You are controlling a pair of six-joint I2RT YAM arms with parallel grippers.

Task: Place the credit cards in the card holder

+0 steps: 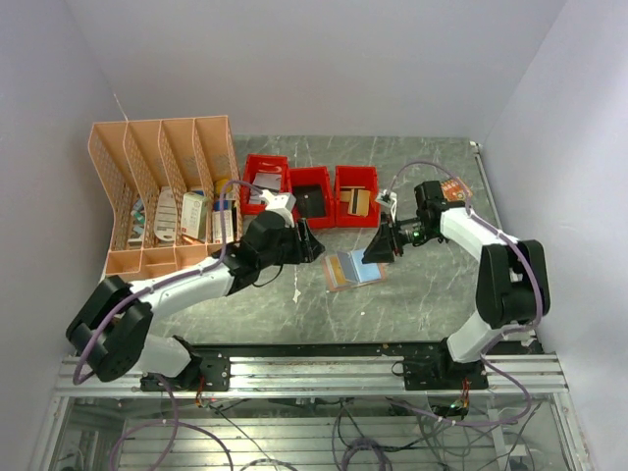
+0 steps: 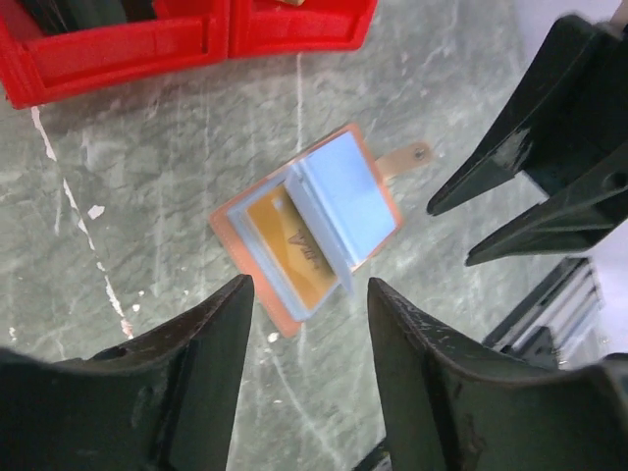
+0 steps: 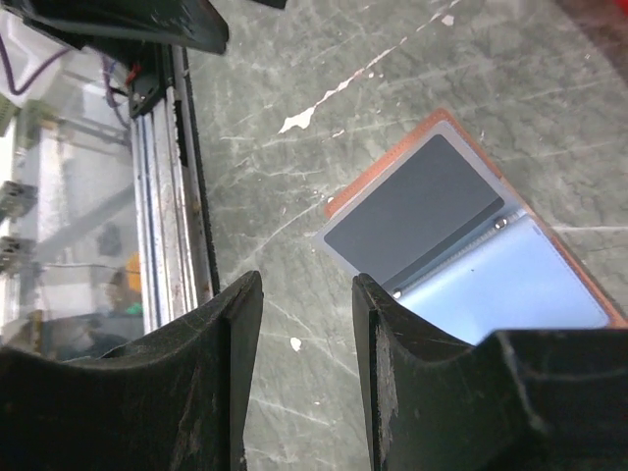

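Note:
An open card holder (image 1: 355,270) lies on the marble table between my grippers, with an orange-tan edge, a yellow card (image 2: 285,245) and a blue-white panel (image 2: 345,191). In the right wrist view it shows a dark grey card (image 3: 412,206) and a light blue panel (image 3: 500,285). My left gripper (image 1: 307,245) is left of the holder, fingers (image 2: 211,353) apart with nothing seen between them. My right gripper (image 1: 386,245) is at the holder's upper right, fingers (image 3: 226,363) apart, nothing seen between them.
Three red bins (image 1: 334,173) stand behind the holder. A tan divided organiser (image 1: 147,263) fills the back left. An orange patterned item (image 1: 454,190) is at the back right. The front of the table is clear.

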